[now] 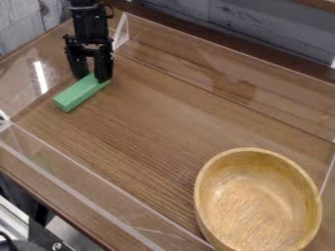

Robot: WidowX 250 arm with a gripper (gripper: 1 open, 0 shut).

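My black gripper (89, 61) reaches down from the top left onto a green oblong block (78, 94) lying on the wooden table at the left. Its fingers are over the block's upper end; whether they are shut on it I cannot tell.
A large cream round bowl (258, 203) sits at the lower right. The middle and upper right of the wooden table (183, 108) are clear. Dark gaps and cables show beyond the table's lower left edge.
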